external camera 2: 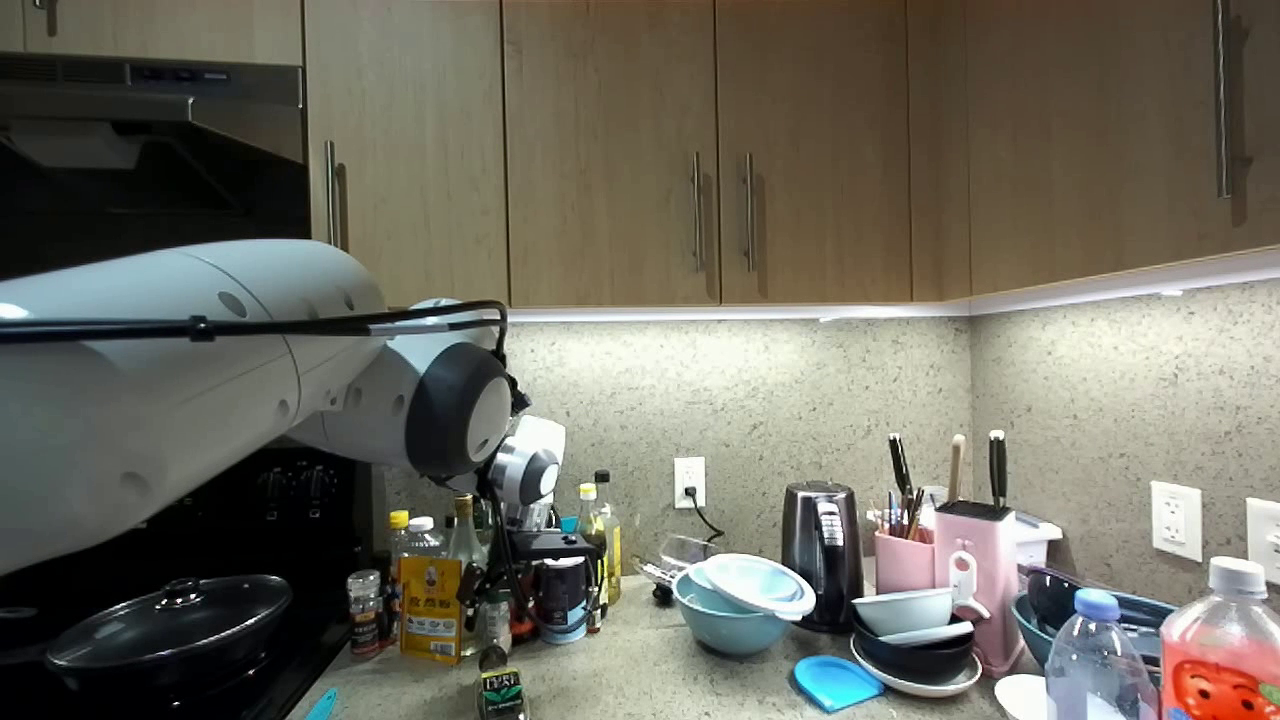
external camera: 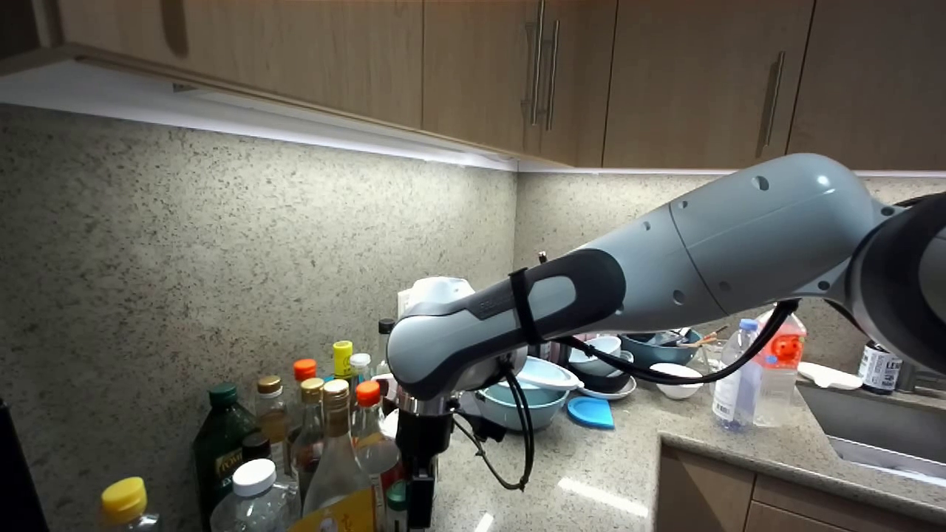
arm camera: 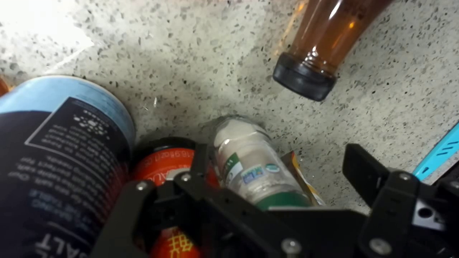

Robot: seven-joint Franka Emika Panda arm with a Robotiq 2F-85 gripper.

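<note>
In the wrist view my gripper is open, its two black fingers [arm camera: 362, 171] wide apart. A clear shaker bottle [arm camera: 260, 165] with a green cap stands in the gap, nearer the left finger; no grip on it shows. The same green-capped bottle [external camera: 396, 504] appears beside the gripper at the bottom of exterior view 1. An amber bottle [arm camera: 331, 34] with a black cap lies beyond the fingertips, apart from them. Exterior view 2 shows this bottle [external camera 2: 501, 686] lying near the front of the counter.
A dark salt canister [arm camera: 60, 163] and a red-labelled jar [arm camera: 161, 163] crowd the left of the gripper. Several glass bottles [external camera: 332, 461] stand by the wall. A blue utensil [arm camera: 439, 150] lies at the right. Open counter [external camera 2: 636, 666] stretches towards the bowls [external camera 2: 732, 618].
</note>
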